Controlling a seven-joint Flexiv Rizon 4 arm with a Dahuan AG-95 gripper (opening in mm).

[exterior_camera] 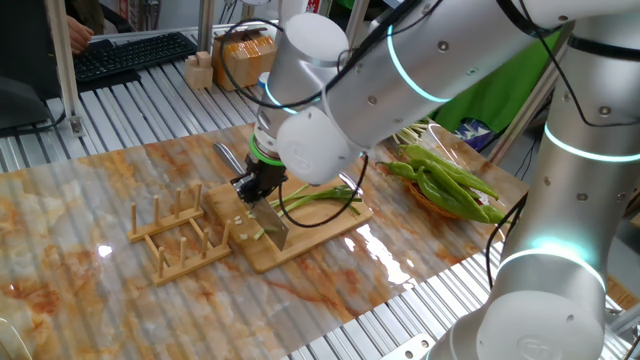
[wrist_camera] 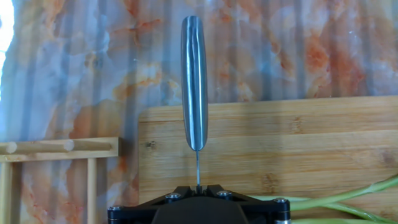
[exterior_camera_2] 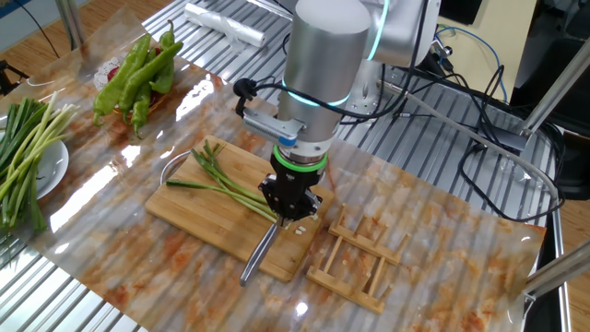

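My gripper [exterior_camera: 262,190] is shut on a kitchen knife, gripping it at the thin metal just ahead of its silver handle [wrist_camera: 194,81]. The broad blade [exterior_camera: 271,227] hangs down over the wooden cutting board [exterior_camera_2: 189,210], across the scallions [exterior_camera_2: 221,177]; whether its edge touches the board cannot be made out. Small white cut pieces [exterior_camera: 239,221] lie on the board near the rack side. In exterior view 2 the gripper hides most of the blade, while the handle sticks out past the board's edge. Green stalks also show at lower right in the wrist view.
A wooden peg rack [exterior_camera: 190,268] stands close beside the board. Green peppers [exterior_camera: 445,190] fill a basket on its other side. More scallions [exterior_camera_2: 32,157] rest on a white plate [exterior_camera_2: 57,166]. The marbled sheet beyond the rack is clear.
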